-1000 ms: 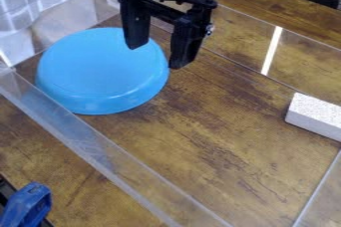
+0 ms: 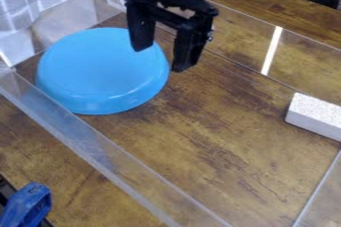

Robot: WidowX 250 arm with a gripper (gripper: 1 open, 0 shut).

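My black gripper is at the top centre of the camera view, its two fingers spread open and pointing down. It hangs over the back right part of a round blue object, like a plate or lid, on the wooden surface. I cannot tell whether it touches that object. Nothing shows held between the fingers.
A white block lies at the right edge. A blue item is at the bottom left, partly out of view. Transparent walls run along the left and lower right. The wooden surface between the round blue object and the white block is clear.
The gripper has shifted slightly, its fingertips a little lower in the view than about a second ago. The blue round object and the white block have not visibly moved.
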